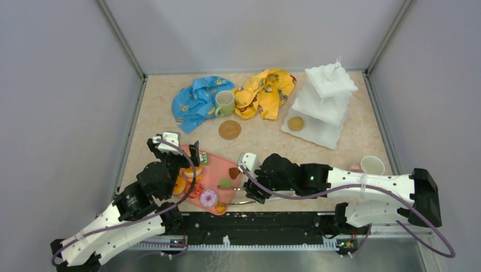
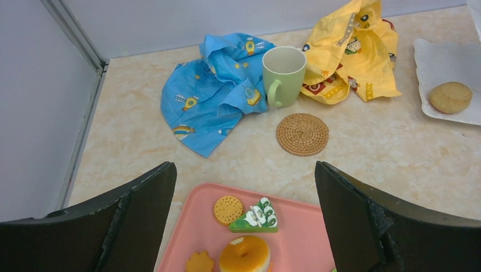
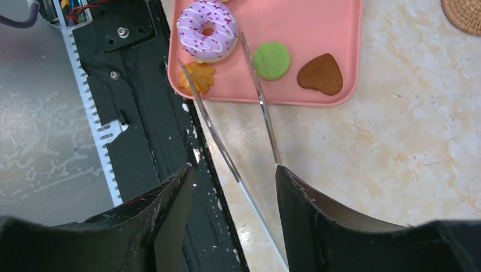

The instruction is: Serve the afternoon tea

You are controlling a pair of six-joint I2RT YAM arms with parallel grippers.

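My left gripper stands open and empty above the far-left part of the pink tray (image 2: 295, 211). On that tray lie a round cracker (image 2: 228, 210), a green triangular piece (image 2: 255, 220) and a glazed ring (image 2: 245, 255). Metal tongs (image 3: 266, 116) extend from between the part-spread fingers of my right gripper. Their arms are apart, reaching over the tray edge: one tip overlaps an orange flower-shaped piece (image 3: 202, 77), the other is beside a purple-iced donut (image 3: 207, 28). A green disc (image 3: 271, 60) and brown heart (image 3: 321, 75) lie nearby. Contact cannot be judged.
A green mug (image 1: 224, 102) stands between a blue cloth (image 1: 198, 101) and a yellow cloth (image 1: 269, 90). Before it lies a woven coaster (image 1: 230, 130). At right are a white tiered stand (image 1: 317, 102) with a bun (image 1: 295, 123) and a white mug (image 1: 372, 165).
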